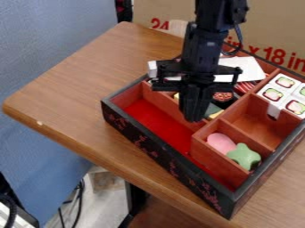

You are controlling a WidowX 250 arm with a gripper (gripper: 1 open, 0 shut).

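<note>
A black robot gripper [194, 101] hangs over a black patterned box [127, 131] with red-orange compartments, its tips low near the upper middle dividers. Whether it holds anything between its fingers is unclear. An empty red section [152, 118] is at the left. A pink piece [220, 142] and a green star piece [243, 157] share a lower compartment. White pieces with coloured squares [281, 93] fill the top right compartment. Items behind the gripper are partly hidden.
The wooden table [84, 80] has clear room left of the box. A cardboard sheet [274, 31] stands at the back. Beyond the table's left edge is a blue surface [36, 151].
</note>
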